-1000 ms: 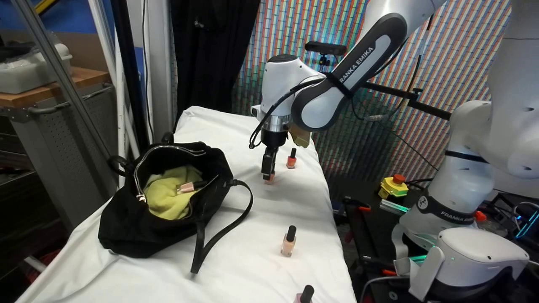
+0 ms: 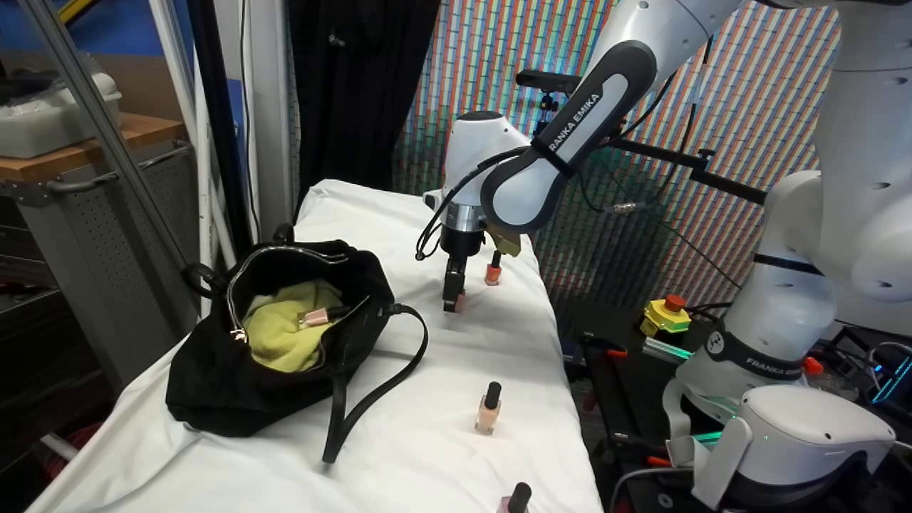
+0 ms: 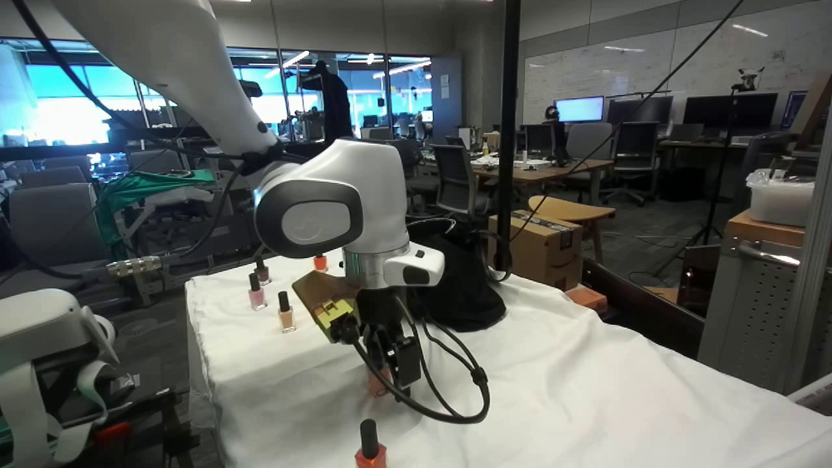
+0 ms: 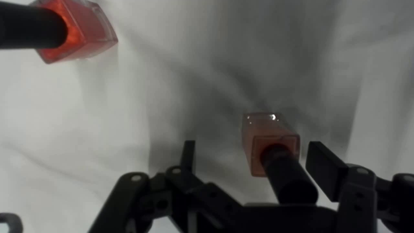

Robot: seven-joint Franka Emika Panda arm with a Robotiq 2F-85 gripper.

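A coral-pink nail polish bottle (image 4: 256, 155) with a black cap stands upright on the white cloth. In the wrist view my gripper straddles it with fingers apart, the bottle much closer to the right finger (image 4: 328, 167) than to the left. In exterior view 1 the gripper (image 2: 454, 299) points straight down and mostly covers this bottle. A red-orange bottle (image 4: 83, 33) shows at the wrist view's upper left. The black bag (image 2: 265, 397) lies open, holding a yellow-green cloth (image 2: 286, 333) and a pale pink bottle (image 2: 314, 317).
A peach bottle (image 2: 488, 414) stands on the near part of the table, and another bottle (image 2: 516, 499) is cut off at the bottom edge. The bag's strap (image 2: 385, 393) trails over the cloth. Bare white cloth (image 3: 624, 390) extends beyond the gripper.
The gripper has come lower around the coral-pink bottle, hiding more of it in exterior view 1. The bag and the other bottles have stayed put.
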